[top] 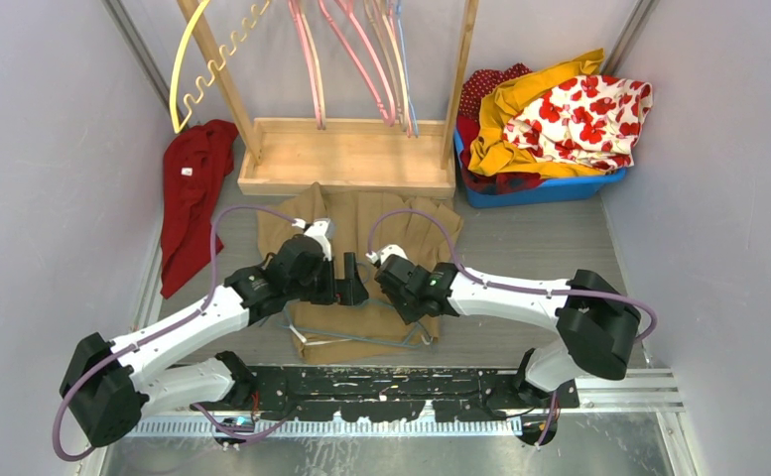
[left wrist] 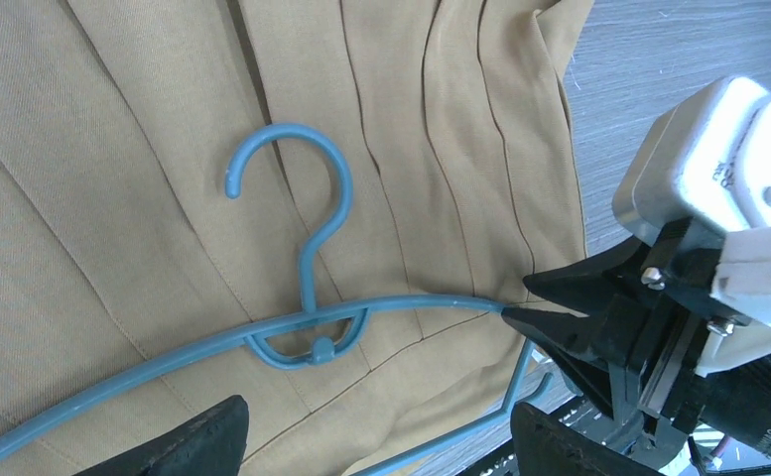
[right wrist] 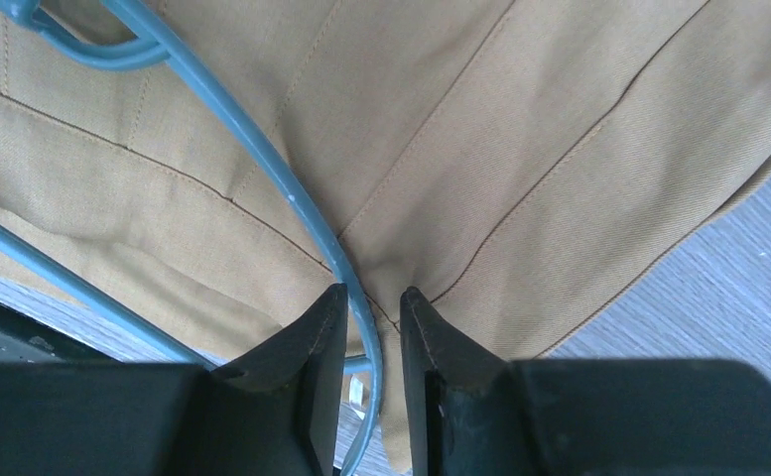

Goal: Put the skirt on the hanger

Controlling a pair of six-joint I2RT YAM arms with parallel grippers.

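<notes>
The tan skirt (top: pixel 361 213) lies spread on the floor below the wooden rack. On top of it rests a blue hanger (left wrist: pixel 336 188), its hook pointing toward the skirt's far part. My left gripper stands open above the cloth, nothing between its fingers. In the right wrist view the hanger's bar (right wrist: pixel 307 213) runs down between the parted fingers of my right gripper, close to the left fingertip (right wrist: pixel 333 302). The left wrist view shows the right fingers near the bar's right end; whether they touch it, I cannot tell.
A wooden rack (top: pixel 346 183) with several hangers stands at the back. The blue basket (top: pixel 550 193) of clothes sits back right, and a red garment (top: pixel 188 213) lies at left. Bare grey floor (top: pixel 530 238) shows right of the skirt.
</notes>
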